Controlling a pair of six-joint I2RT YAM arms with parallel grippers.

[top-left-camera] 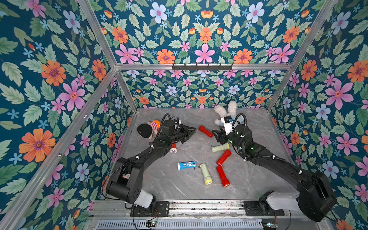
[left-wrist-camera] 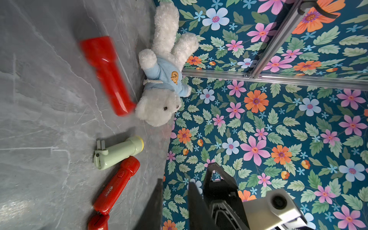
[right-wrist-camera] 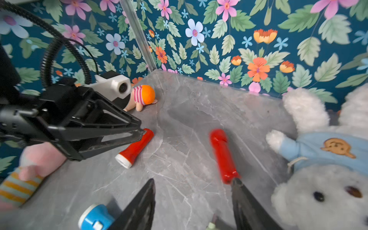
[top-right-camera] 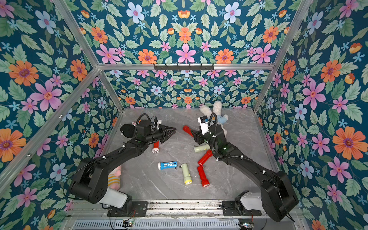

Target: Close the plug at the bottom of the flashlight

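Several flashlights lie on the grey floor: a red one (top-left-camera: 205,131) at the back middle between my grippers, a red-and-white one (right-wrist-camera: 134,149) by the left arm, a blue one (top-left-camera: 186,165), pale green ones (left-wrist-camera: 117,152) (top-left-camera: 205,173) and red ones (top-left-camera: 223,176) toward the front right. The green one in the left wrist view has a small piece sticking up at its end. My left gripper (top-right-camera: 172,130) hangs over the floor left of the back red flashlight, part open and empty. My right gripper is open, facing that flashlight, with nothing between its fingers.
A white plush bear (left-wrist-camera: 164,80) in a blue shirt lies at the back right. Dolls (right-wrist-camera: 141,95) lie at the left side. Floral walls and metal rails enclose the floor; bare floor shows at the middle and front.
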